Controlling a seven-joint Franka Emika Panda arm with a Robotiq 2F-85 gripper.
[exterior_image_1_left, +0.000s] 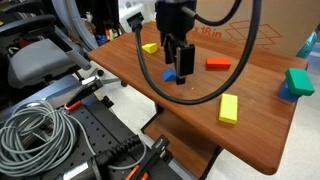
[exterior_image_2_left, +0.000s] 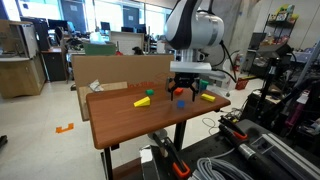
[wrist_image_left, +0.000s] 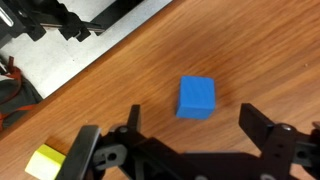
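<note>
A small blue block lies on the wooden tabletop. In the wrist view it is framed between the two fingers of my gripper, which stands open, with a gap on both sides of the block. From exterior view 1, the gripper points down over the table, and the blue block shows just beside a fingertip. Exterior view 2 shows the blue block on the table below the gripper. No block is held.
Yellow blocks and a red block lie around. At the right, a green block sits on a blue one. The table edge is close, and a cable loops round the arm.
</note>
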